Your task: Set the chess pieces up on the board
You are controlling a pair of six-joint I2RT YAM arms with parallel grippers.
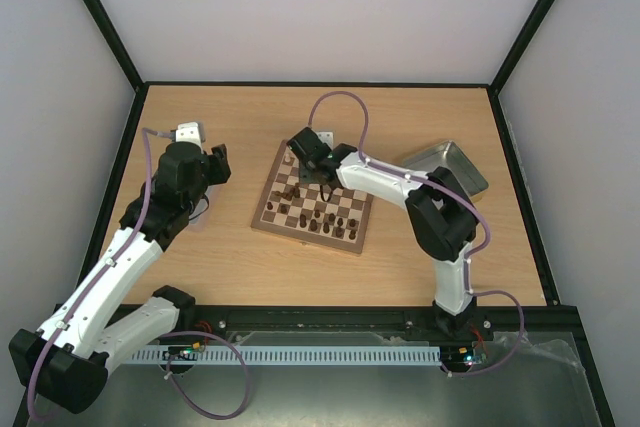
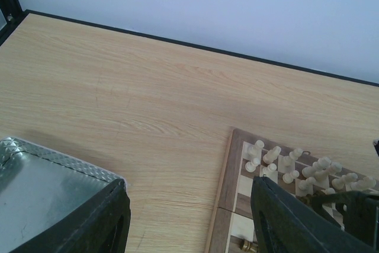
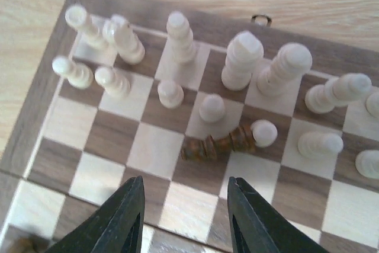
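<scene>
The chessboard [image 1: 264, 215] holds dark pieces on the near side; white pieces [image 3: 243, 57] stand along its far side in the right wrist view. A dark piece [image 3: 216, 146] lies on its side among them. My right gripper is open and empty above the board, its fingers short of that lying piece. My left gripper stands left of the board, fingers apart with nothing between them.
A metal tray [image 1: 448, 162] sits right of the board. In the left wrist view another metal tray [image 2: 53, 199] is beside that gripper. Bare table surrounds the board.
</scene>
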